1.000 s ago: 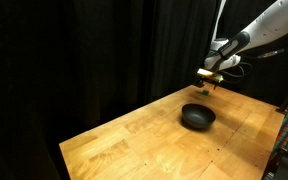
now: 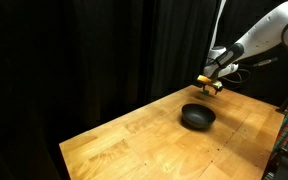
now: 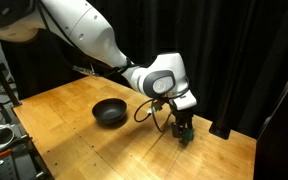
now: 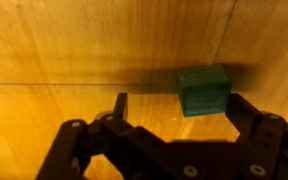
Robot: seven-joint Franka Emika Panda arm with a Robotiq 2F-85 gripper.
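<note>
A small green block (image 4: 204, 91) rests on the wooden table in the wrist view. It lies toward the right finger, close to that fingertip (image 4: 235, 103); the left fingertip (image 4: 121, 102) stands well apart from it. My gripper is open. In exterior view 2 the gripper (image 3: 183, 130) points down low over the table's far part, and the block there is hard to tell from the dark fingers. A black bowl (image 2: 197, 116) stands on the table, away from the gripper; exterior view 2 shows the same bowl (image 3: 110, 111).
Black curtains (image 2: 134, 50) hang behind the table. Most of the wooden tabletop (image 2: 134, 140) is bare, with wide free room left of the bowl in exterior view 1. A loose cable loops beside the gripper.
Over the last second my gripper has come down a little toward the table at the far end. The bowl has stayed where it was.
</note>
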